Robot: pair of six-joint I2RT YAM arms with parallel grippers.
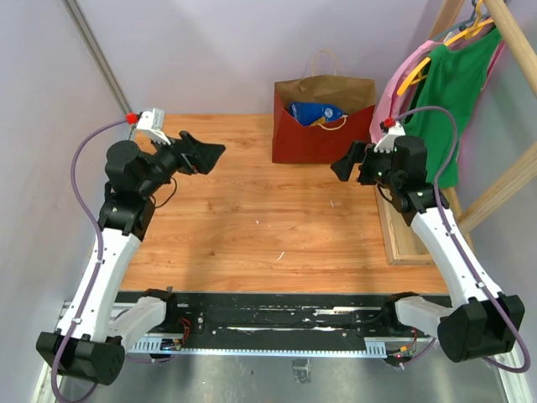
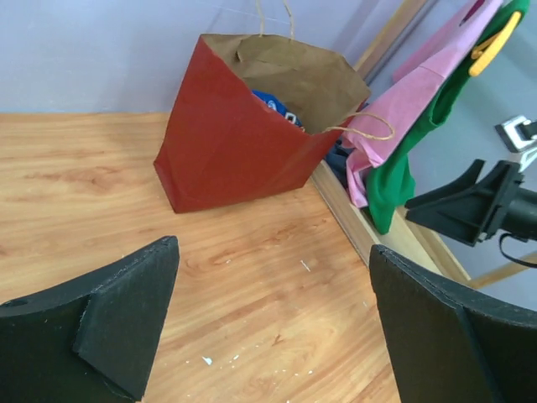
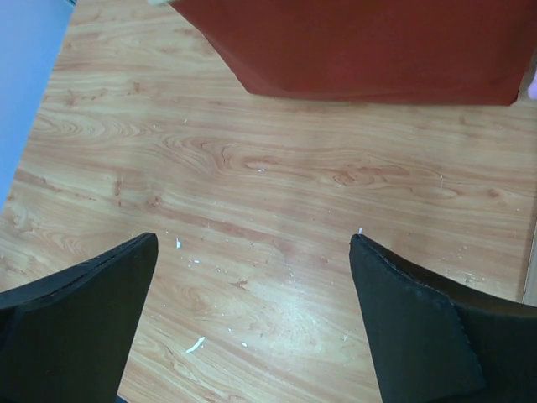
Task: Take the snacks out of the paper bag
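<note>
A red paper bag with brown inside and twisted handles stands at the back right of the table, also seen in the left wrist view and, cut off at the top, in the right wrist view. A blue snack packet shows inside it. My left gripper hangs over the table's left part, left of the bag, open and empty. My right gripper is held just in front of the bag's right side, open with nothing between its fingers.
A wooden rack with green and pink clothes on hangers stands along the right side, close to the bag and right arm. The wooden tabletop is clear in the middle and left. Walls border the back and left.
</note>
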